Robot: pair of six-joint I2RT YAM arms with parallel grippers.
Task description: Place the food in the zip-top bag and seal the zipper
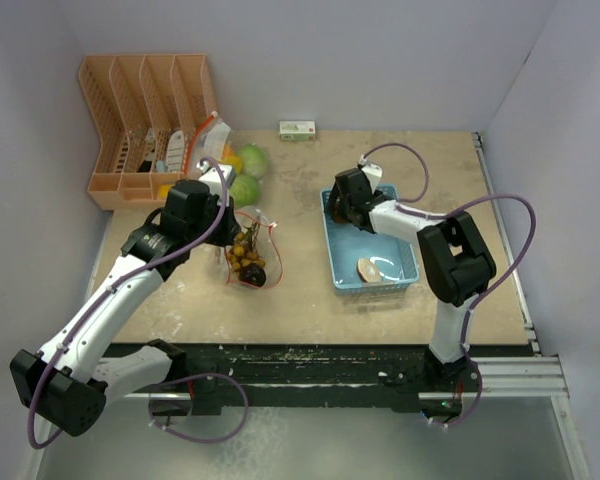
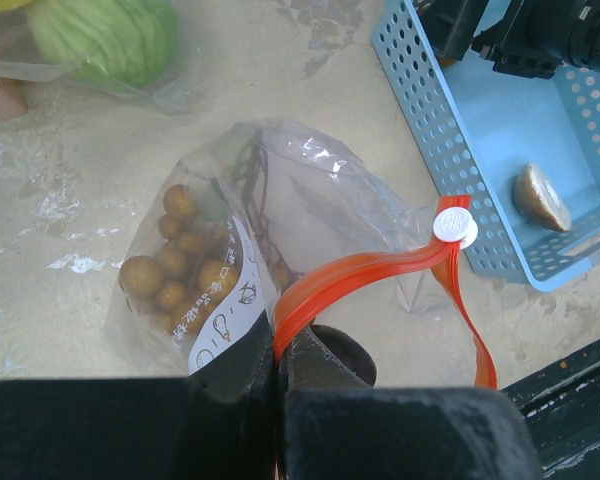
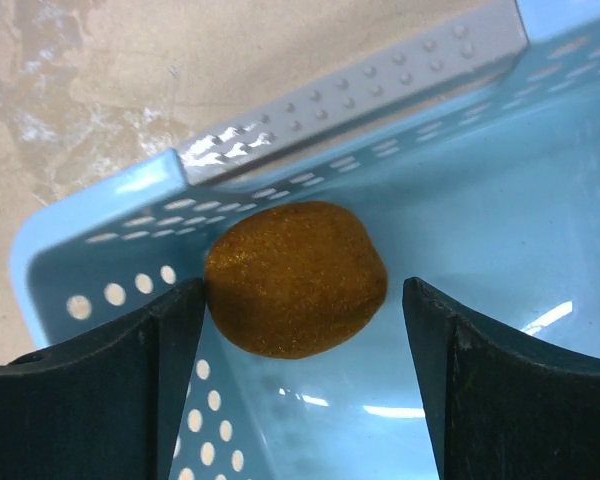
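Observation:
My left gripper is shut on the orange zipper edge of the clear zip top bag and holds its mouth up. Small round longans and a dark item lie in the bag. On the right, a blue basket holds a brown, rounded food piece in one corner. Around that piece stands my right gripper, part open. Its left finger seems to meet the food's side; a narrow gap shows at the other. A pale-cut food piece lies elsewhere in the basket.
Another bag with green produce sits behind the held bag. An orange rack stands at the back left, and a small white box lies at the back. Table between bag and basket is clear.

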